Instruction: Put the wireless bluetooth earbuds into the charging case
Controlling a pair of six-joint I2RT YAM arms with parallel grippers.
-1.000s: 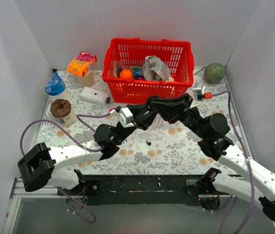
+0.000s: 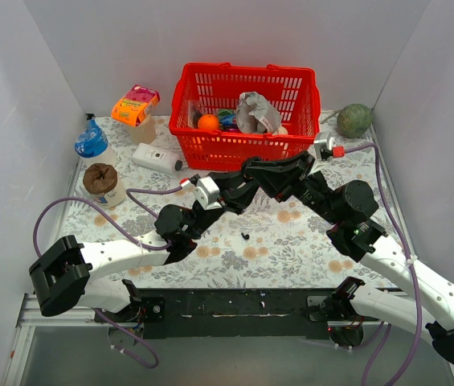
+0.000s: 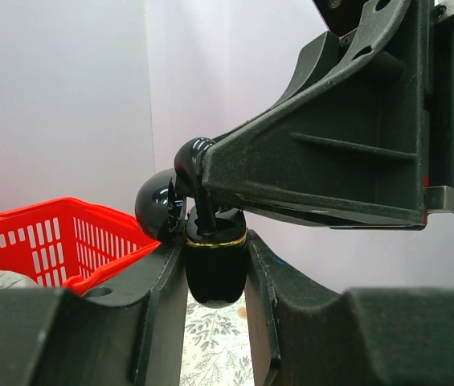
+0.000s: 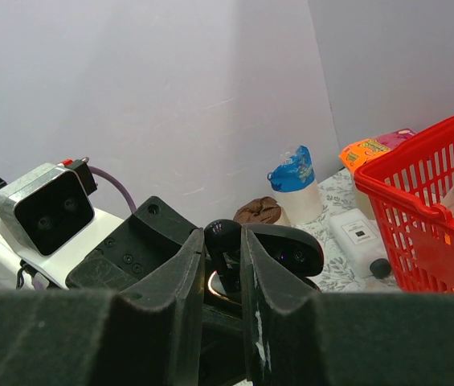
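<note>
Both grippers meet above the middle of the table in the top view. My left gripper is shut on the black charging case (image 3: 217,269), which stands upright with its rounded lid (image 3: 157,205) open. My right gripper is shut on a glossy black earbud (image 4: 220,235), its stem pointing down at the case's opening; whether it is seated is hidden. A small black piece (image 2: 245,236), probably the other earbud, lies on the table below the grippers.
A red basket (image 2: 247,153) with assorted items stands at the back. Several containers and a white bottle (image 2: 156,158) are at the left, a green melon (image 2: 353,120) at the back right. The front middle of the table (image 2: 259,265) is mostly clear.
My right arm has shifted very slightly in the top view; the left arm looks unchanged.
</note>
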